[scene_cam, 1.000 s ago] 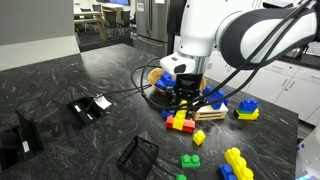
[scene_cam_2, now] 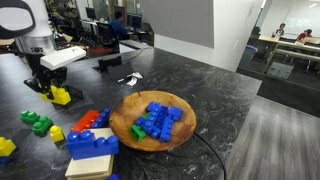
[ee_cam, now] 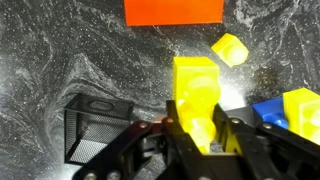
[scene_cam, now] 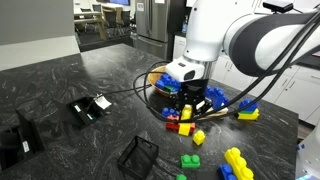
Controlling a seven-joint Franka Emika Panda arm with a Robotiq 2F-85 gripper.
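Note:
My gripper is shut on a yellow block (ee_cam: 195,75), which sticks out past the fingertips in the wrist view. Exterior view 2 has the same yellow block (scene_cam_2: 60,96) under the gripper (scene_cam_2: 50,86) at the left, above the dark table or close to it; the exact gap cannot be made out. From exterior view 1, the block (scene_cam: 184,128) appears in front of the red block.
A wooden bowl (scene_cam_2: 130,132) holds blue blocks (scene_cam_2: 160,118). Around the gripper lie a small yellow piece (ee_cam: 230,49), a red block (ee_cam: 172,10) and a black mesh holder (ee_cam: 97,125). Green blocks (scene_cam: 190,161) lie nearer the front. Table on the left is mostly free.
The arm and gripper have shifted right and toward the camera in exterior view 1, with the yellow block moving along. The other blocks appear to stay where they were.

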